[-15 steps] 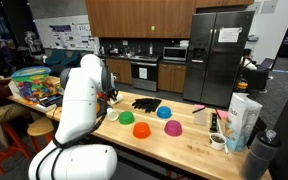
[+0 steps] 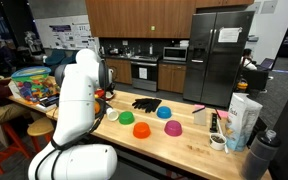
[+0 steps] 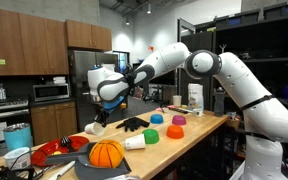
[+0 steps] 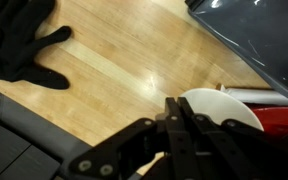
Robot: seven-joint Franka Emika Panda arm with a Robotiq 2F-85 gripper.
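A white cup (image 3: 96,129) hangs at the fingertips of my gripper (image 3: 103,119) above the far left part of the table, with the gripper shut on it. From the wrist view, the cup's white round end (image 4: 222,106) shows just beyond the fingers (image 4: 174,125); the contact itself is partly covered by the dark fingers. In exterior view 1 the gripper is small and hard to make out.
An orange basketball (image 3: 107,155), a red tray (image 3: 59,149), a dark pan (image 4: 264,35) and another white cup (image 3: 135,142) crowd the nearby table. Black gloves (image 4: 24,45) lie apart. Green (image 2: 125,117), orange (image 2: 141,130), blue (image 2: 164,112) and magenta (image 2: 173,130) items stand along the table.
The upper part of the arm appears slightly higher in exterior view 1. The table objects look unmoved.
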